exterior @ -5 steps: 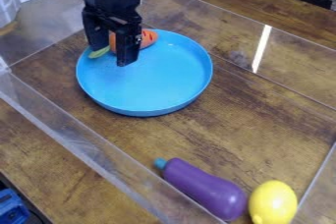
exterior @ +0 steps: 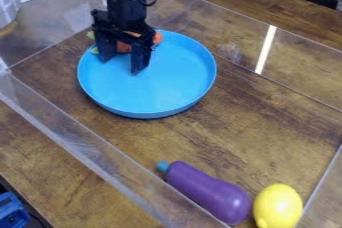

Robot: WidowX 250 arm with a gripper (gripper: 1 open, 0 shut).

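Note:
The black gripper [exterior: 123, 50] reaches down from the top, over the upper-left part of a blue plate [exterior: 147, 92]. An orange object [exterior: 154, 39] lies at the plate's far edge behind it, largely hidden by the gripper. The fingers stand apart.
A purple eggplant [exterior: 211, 192] and a yellow lemon [exterior: 278, 206] lie at the lower right on the wooden surface [exterior: 267, 112]. A clear plastic edge runs along the left, with a blue object [exterior: 11, 210] at the lower-left corner. The middle right is clear.
The gripper has moved lower, down over the plate and the orange object, covering more of them. The eggplant and lemon are unmoved.

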